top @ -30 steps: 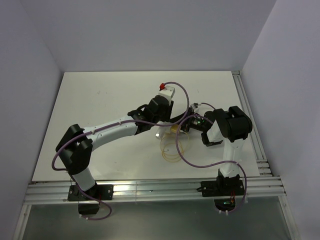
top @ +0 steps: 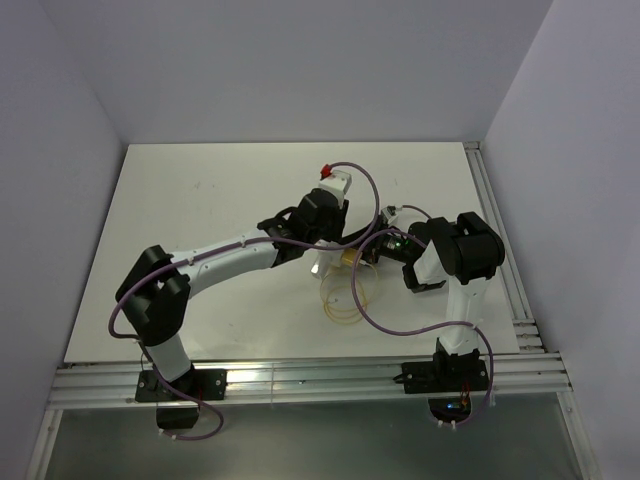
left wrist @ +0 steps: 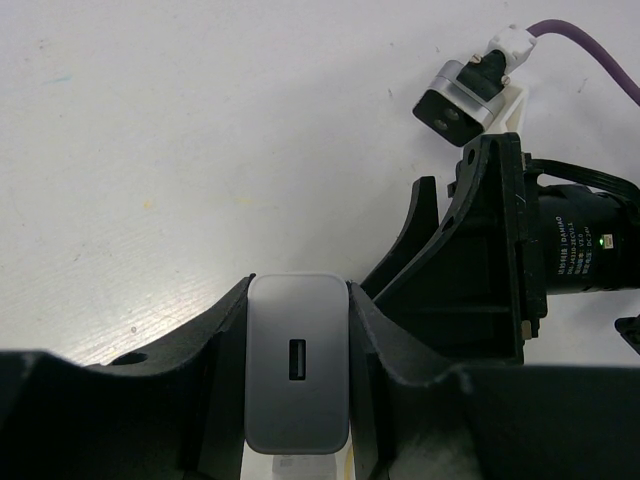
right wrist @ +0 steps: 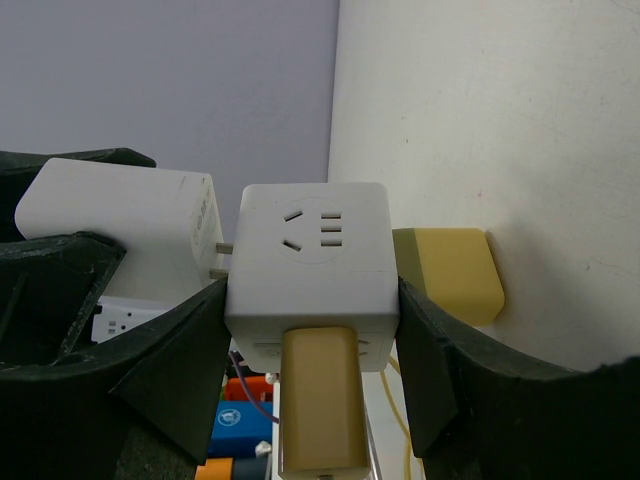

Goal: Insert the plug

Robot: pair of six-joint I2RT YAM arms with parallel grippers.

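Observation:
A white plug (left wrist: 297, 370) is clamped in my left gripper, which is shut on it. In the right wrist view two metal prongs stick out of the plug (right wrist: 120, 205) towards the side of a white socket block (right wrist: 310, 225). Their tips come very close to that side; whether they touch or enter is unclear. My right gripper has a finger at each side of the block, part open and still moving. The block has slots on the visible face and a yellow part below. From above, both grippers meet near the table's middle, largely hiding plug and block.
A yellow block (right wrist: 460, 275) with a darker olive side lies behind the socket block. Thin yellow cord (top: 343, 305) is coiled on the table below the grippers. Purple cables (top: 375, 190) loop over both arms. The table's left and back areas (top: 200, 190) are clear.
My left arm has shifted very slightly, its elbow a few pixels to the right. The right arm shows no visible movement.

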